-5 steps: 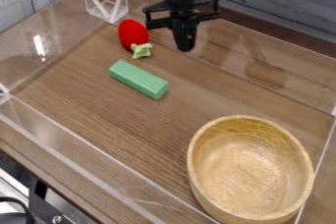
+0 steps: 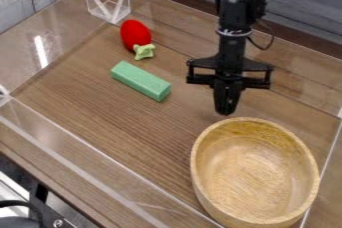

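Note:
My gripper (image 2: 229, 104) hangs low over the wooden surface just above the tan bowl (image 2: 255, 212), shut, with nothing visible between its fingertips. The tan bowl fills the lower right. To the gripper's left lies a green block (image 2: 140, 80). A red object (image 2: 135, 35) with a small light-green piece (image 2: 144, 51) at its lower side lies at the upper left.
A clear wire-like holder (image 2: 107, 2) stands at the top left corner. Dark cabling (image 2: 16, 215) shows at the lower left edge. The lower-left and middle-right of the wooden surface are clear.
My gripper has moved from the back of the surface, near the red object, rightward and toward the bowl, lower in the view. The objects on the surface have not visibly moved.

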